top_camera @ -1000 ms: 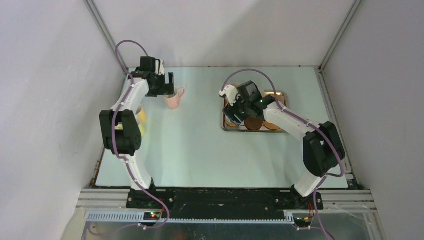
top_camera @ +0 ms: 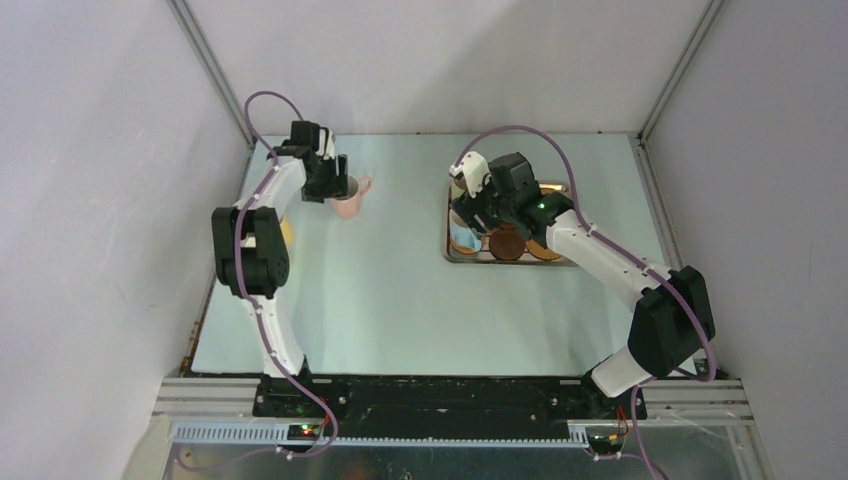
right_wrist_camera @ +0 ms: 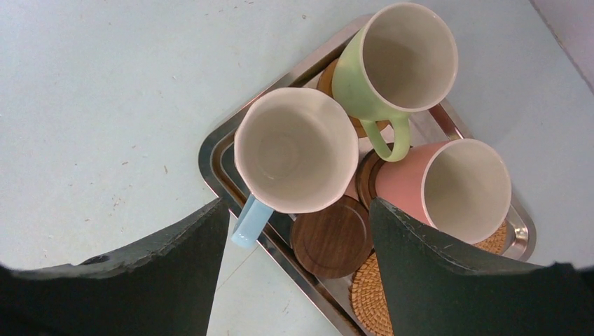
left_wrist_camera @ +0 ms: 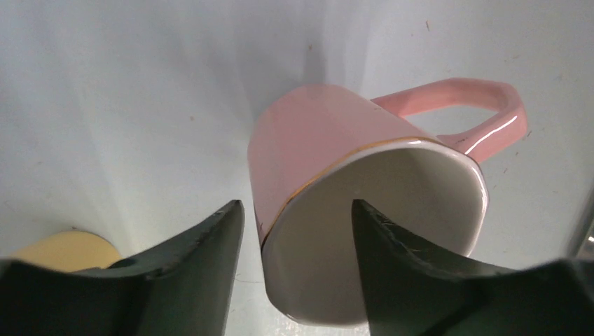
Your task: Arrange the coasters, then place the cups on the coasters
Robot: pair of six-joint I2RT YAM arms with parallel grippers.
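Note:
A pink cup (left_wrist_camera: 319, 133) stands on the table at the far left, handle pointing right. My left gripper is open at its rim; one finger appears over the cup's mouth and the other outside its wall. Over the tray, my right gripper is open with nothing held, above a light blue cup (right_wrist_camera: 294, 143). That cup sits in the tray's front left corner, on a coaster in the top view. Near it are a green cup (right_wrist_camera: 350, 87), another pink cup (right_wrist_camera: 406, 178), a dark wooden coaster (right_wrist_camera: 329, 238) and a woven coaster (right_wrist_camera: 371, 297).
The metal tray (right_wrist_camera: 280, 259) has a raised rim. Something yellow (left_wrist_camera: 70, 250) lies left of the pink cup, partly hidden by my left arm in the top view. The table's middle and front (top_camera: 420, 310) are clear.
My right gripper has moved up and back from the light blue cup, which stays in the tray. My left gripper has shifted slightly toward the front over the pink cup.

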